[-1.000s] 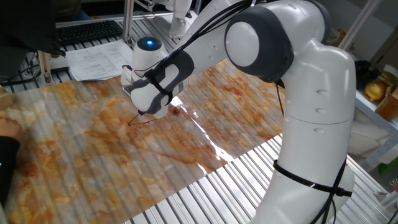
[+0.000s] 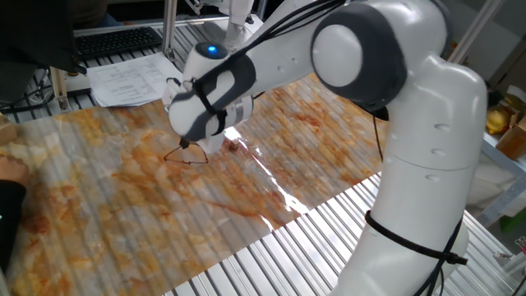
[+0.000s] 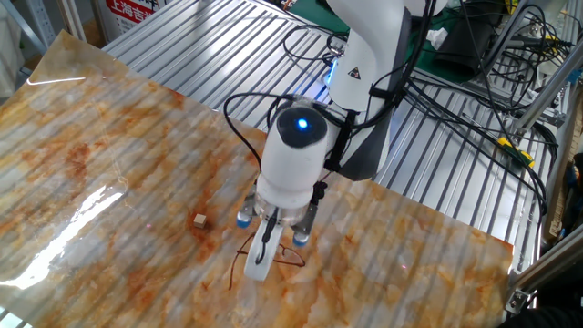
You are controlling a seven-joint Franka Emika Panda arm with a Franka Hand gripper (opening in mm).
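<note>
My gripper points down over the marbled sheet; blue-tipped fittings on the wrist stand apart on either side of the white hand. The gripper is closed, with a thin dark wire-like frame between the fingertips. The thin dark wire-like frame shows beneath it, and the same thin frame appears under the hand in exterior view 1. Whether it touches the sheet, I cannot tell. A small pale block lies on the sheet, left of the gripper in exterior view 2.
The glossy marbled sheet is mostly clear. Papers and a keyboard lie beyond it. A person's hand rests at the left edge. Loose black cables run along the ribbed table.
The hand has shifted slightly, and the arm's elbow has moved right in exterior view 1. The thin frame beneath has moved with the hand and looks wider now.
</note>
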